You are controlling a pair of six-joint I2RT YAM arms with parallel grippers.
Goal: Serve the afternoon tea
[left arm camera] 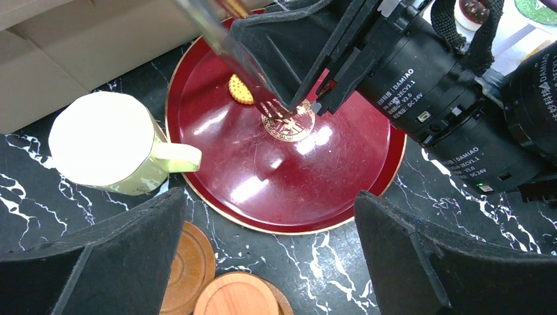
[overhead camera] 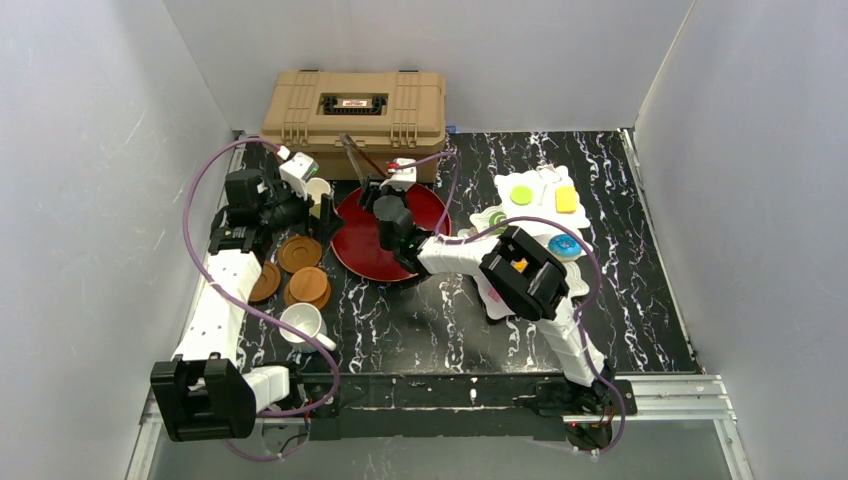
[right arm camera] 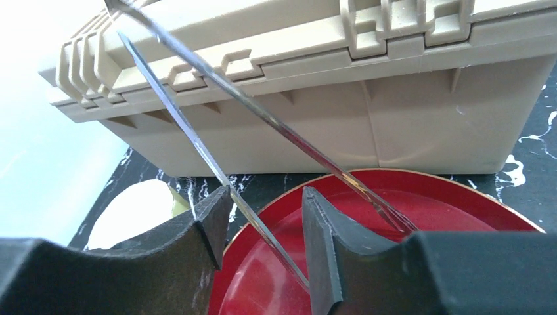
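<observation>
Metal tongs (right arm camera: 289, 134) lean from the right gripper toward the case. One arm runs between the right fingers; the other disappears behind the right-hand finger. The fingers stand apart; I cannot tell whether both grip the tongs. In the left wrist view, the slotted tip of the tongs (left arm camera: 279, 110) hangs over the red round tray (left arm camera: 263, 187). A round yellow biscuit (left arm camera: 240, 90) lies there, partly covered by the tongs. My left gripper is wide open and empty, near the green mug with a white top (left arm camera: 108, 141).
A tan case (overhead camera: 355, 110) stands close behind the tray. Wooden coasters (overhead camera: 300, 254) and a white mug (overhead camera: 303, 323) occupy the left front. At right, white plates (overhead camera: 535, 190) carry toy sweets. Bare marble (overhead camera: 640, 300) lies at the far right.
</observation>
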